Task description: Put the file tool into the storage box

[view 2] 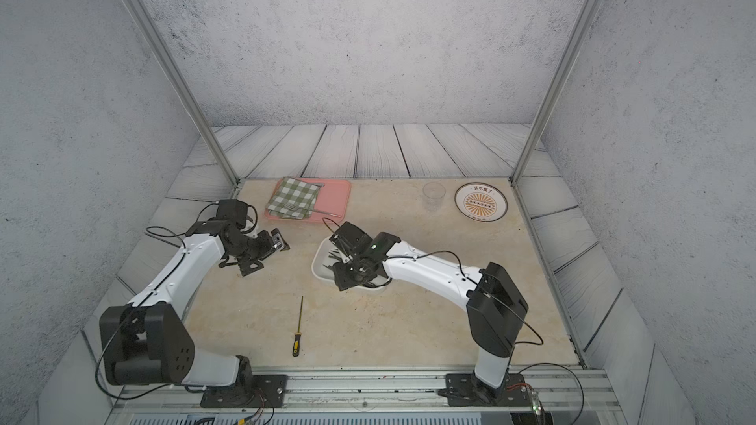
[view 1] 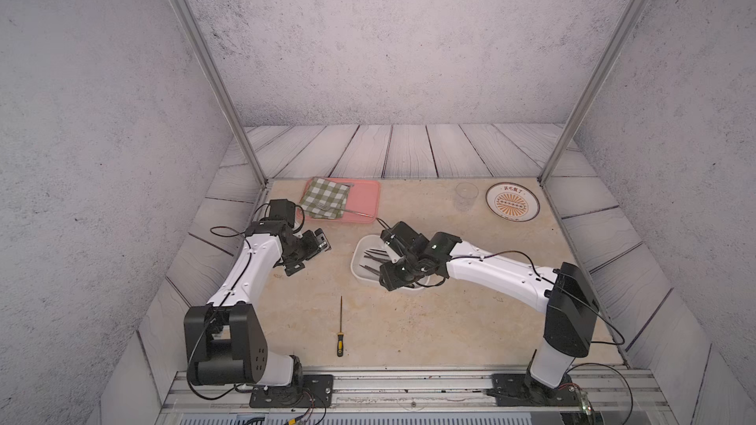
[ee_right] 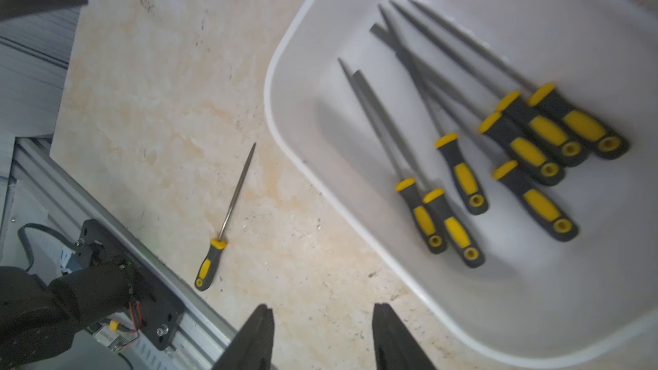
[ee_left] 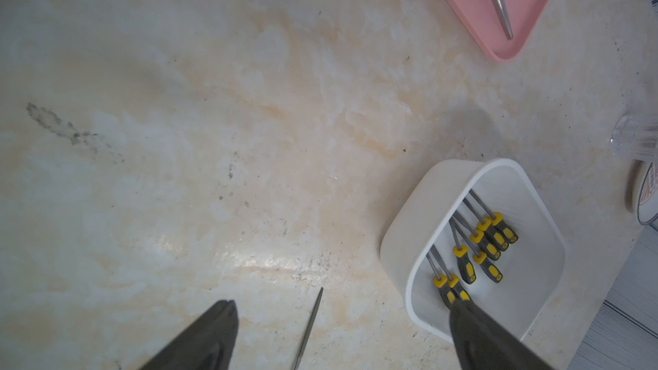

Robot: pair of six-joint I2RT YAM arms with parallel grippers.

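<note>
A file tool (view 1: 340, 343) with a black-yellow handle lies on the table's front left, outside the white storage box; in the right wrist view the file (ee_right: 212, 263) is left of the box. Several similar files (ee_right: 466, 178) lie inside the box. My right gripper is over the box's near side, fingers apart, nothing between them in its wrist view. My left gripper hangs over the left of the table, left of the box, open with nothing between its fingers.
A pink tray (view 1: 364, 196) with a checked cloth and cutlery is at the back left. A clear cup (view 1: 464, 195) and a plate (view 1: 512, 201) stand at the back right. The front table around the loose file is clear.
</note>
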